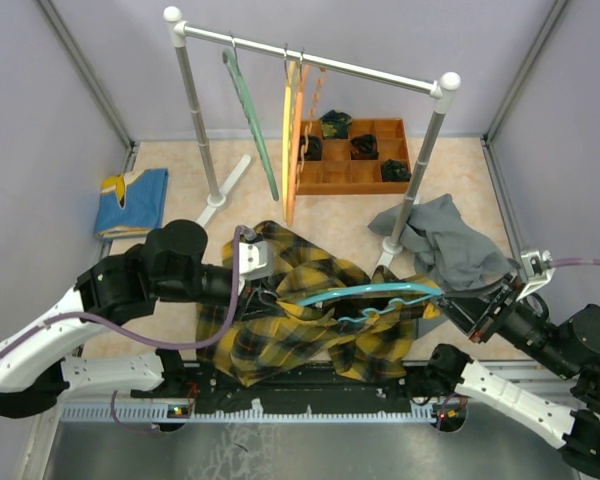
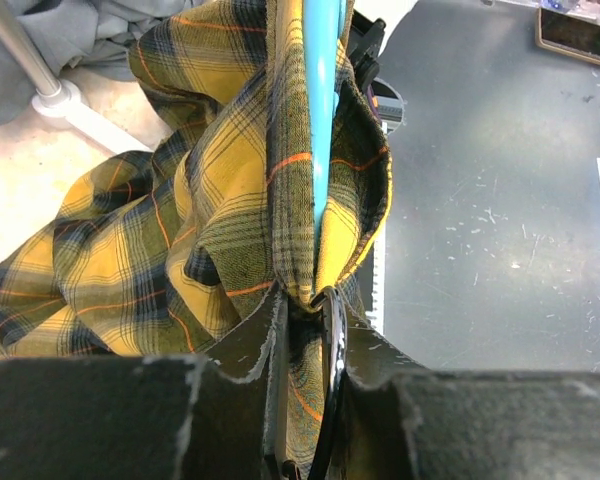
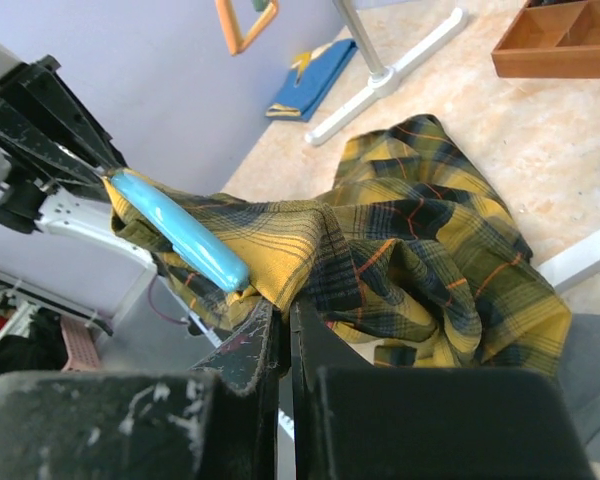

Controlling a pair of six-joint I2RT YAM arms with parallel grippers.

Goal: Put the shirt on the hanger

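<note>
A yellow, black and green plaid shirt [image 1: 285,340] spreads across the middle of the floor, its upper part raised between my grippers. The light blue hanger [image 1: 365,290] spans from one gripper to the other at the shirt's neck opening. Cloth from the shirt [image 3: 280,255] is pinched at the tips of my right gripper, just beside the hanger's end [image 3: 185,230]. In the left wrist view, my left gripper has its fingers slightly apart, with shirt cloth between them. The hanger [image 2: 321,90] runs down into the folds above those fingers, where its near end is hidden.
A white rack [image 1: 310,62] with several hangers stands at the back. Behind it sits a wooden compartment box [image 1: 355,187]. Grey cloth [image 1: 445,240] lies by the rack's right foot, and a folded blue garment [image 1: 135,205] at the left.
</note>
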